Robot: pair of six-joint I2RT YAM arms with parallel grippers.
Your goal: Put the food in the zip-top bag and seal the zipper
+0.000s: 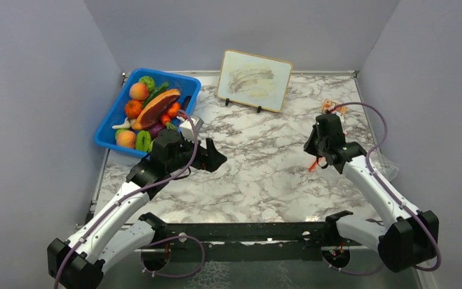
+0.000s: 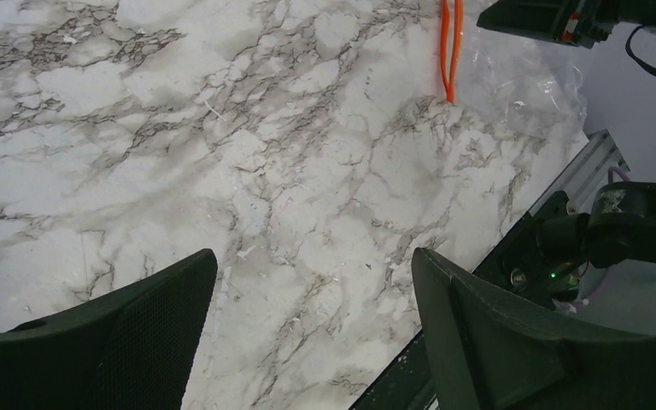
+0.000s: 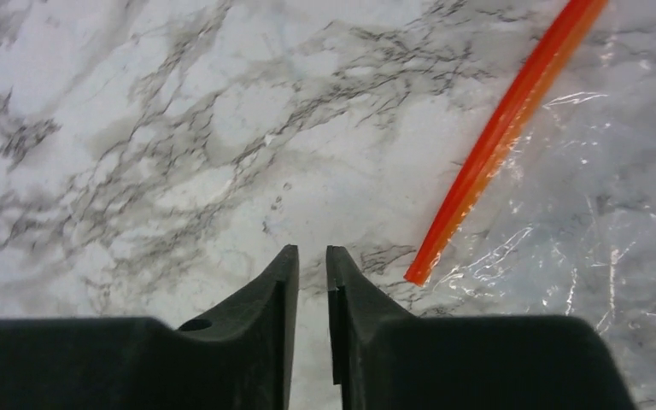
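The clear zip top bag (image 3: 598, 205) lies flat at the right of the table, with its orange zipper strip (image 3: 500, 141) along one edge. In the top view the right arm covers much of the bag. My right gripper is just to the left of the strip's end, its fingers a small gap apart with only tabletop between them. Over the table beside the food bin, my left gripper (image 1: 218, 158) stands wide open and empty. Toy food, including an orange pumpkin (image 1: 133, 109) and a papaya piece (image 1: 156, 109), fills the blue bin (image 1: 104, 126).
A whiteboard (image 1: 254, 81) on small black feet stands at the back centre. Behind the right gripper lies a small orange packet (image 1: 335, 106). The middle of the marble tabletop (image 1: 258, 174) is free. Grey walls close in both sides and the back.
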